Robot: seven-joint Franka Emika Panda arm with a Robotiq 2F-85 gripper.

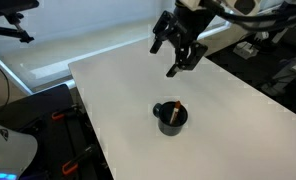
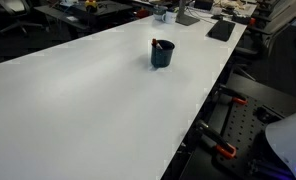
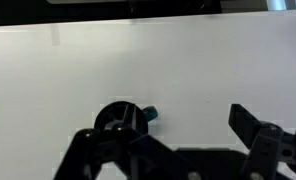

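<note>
A dark mug [image 1: 170,126] stands upright on the white table, with an orange-brown stick-like item [image 1: 175,114] leaning inside it. Its handle [image 1: 158,110] points to the far left in that view. My gripper [image 1: 164,58] hangs above the table behind the mug, its fingers wide apart and nothing between them. Exterior view 2 has the same mug [image 2: 162,57] near the table's right part, the item's orange tip [image 2: 155,43] poking over the rim. From the wrist view, the mug [image 3: 110,114] is partly hidden behind the left finger [image 3: 83,145].
Bare white table [image 2: 78,100] surrounds the mug on all sides. A dark frame and the robot's white base [image 2: 292,140] border one edge. Shelves and other gear [image 2: 223,28] stand beyond the far edge.
</note>
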